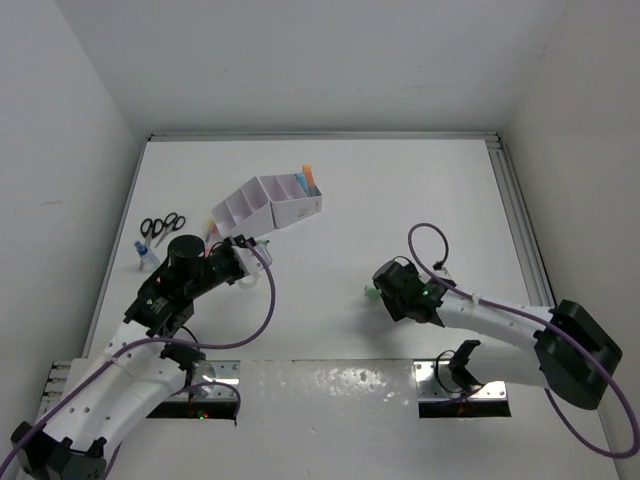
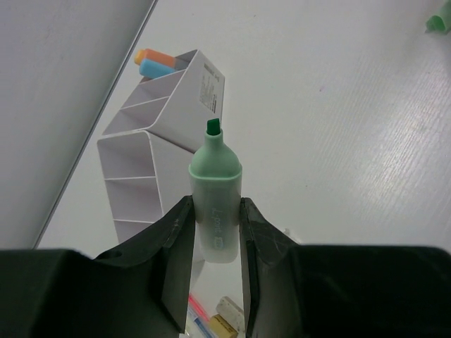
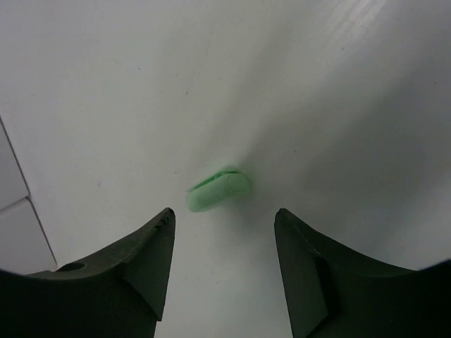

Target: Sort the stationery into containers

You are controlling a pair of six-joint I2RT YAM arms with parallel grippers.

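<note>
In the left wrist view my left gripper is shut on a pale green highlighter body (image 2: 215, 176), held upright near the white compartment containers (image 2: 190, 105). A small green cap (image 3: 218, 189) lies on the table in the right wrist view, just ahead of my right gripper, whose fingers stand open around empty space. In the top view that gripper (image 1: 385, 295) is low over the cap at centre right. An orange and a blue highlighter (image 1: 309, 176) stand in the right container.
Scissors (image 1: 160, 228), a blue-capped bottle (image 1: 146, 256) and some pens lie at the left. The middle and back right of the table (image 1: 430, 180) are clear.
</note>
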